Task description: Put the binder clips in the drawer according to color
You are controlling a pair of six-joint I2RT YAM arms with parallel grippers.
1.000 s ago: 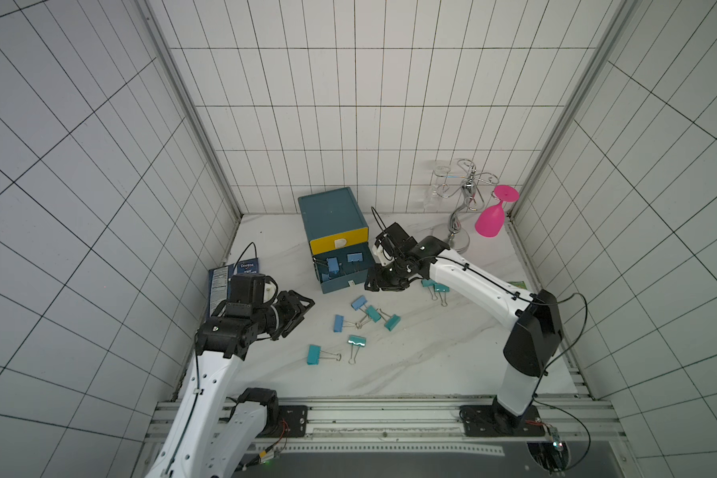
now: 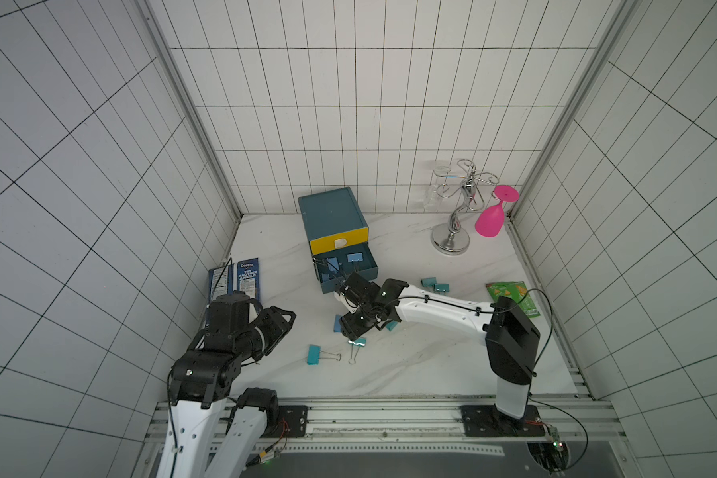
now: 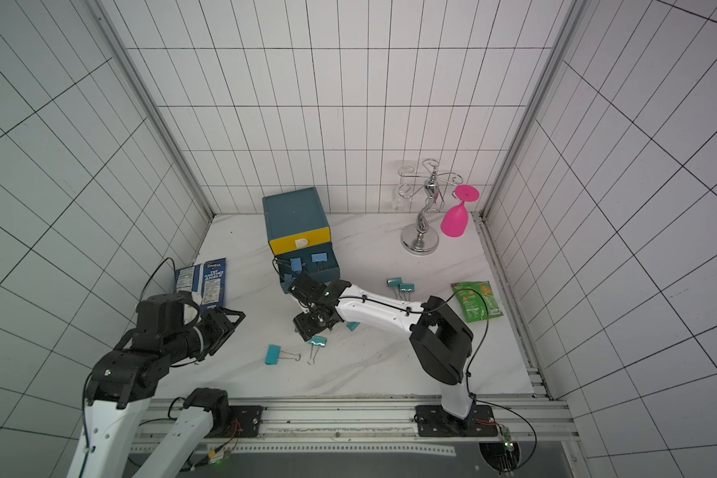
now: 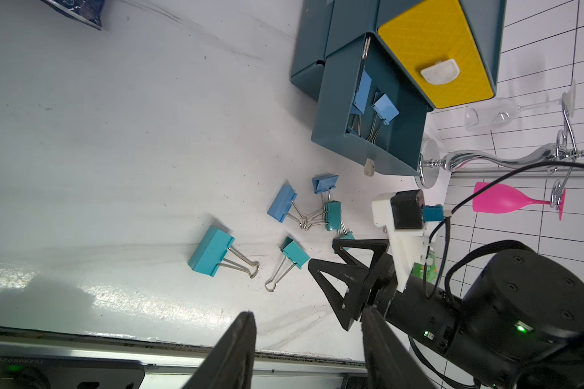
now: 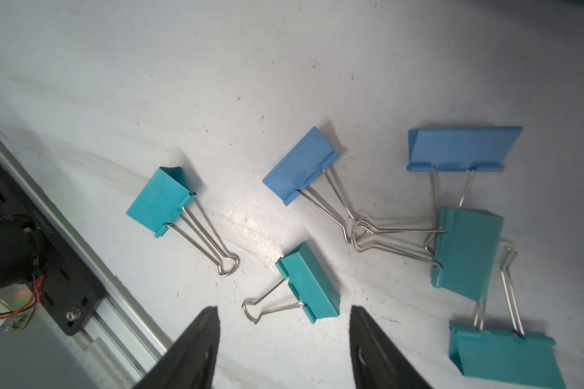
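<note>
Several binder clips lie on the white table. In the right wrist view, blue clips (image 5: 300, 166) sit near teal clips (image 5: 159, 201); the handles of some touch or overlap. The lower drawer (image 4: 350, 146) stands open with blue clips (image 4: 385, 108) inside; the yellow-fronted drawer (image 4: 434, 48) above it is closed. My right gripper hangs open over the table clips, nothing between its fingers. At the left, my left gripper is open and empty, apart from the clips.
Two more teal clips (image 2: 435, 285) lie right of the cluster. A chrome stand (image 2: 451, 237) with a pink glass (image 2: 492, 219) is at the back right, and a green packet (image 2: 514, 298) lies at the right. A blue bag (image 2: 247, 275) lies at the left.
My right gripper has moved left and toward the front, from beside the drawer to above the clip cluster. The left arm has drawn back slightly to the left. The visible clips have not moved.
</note>
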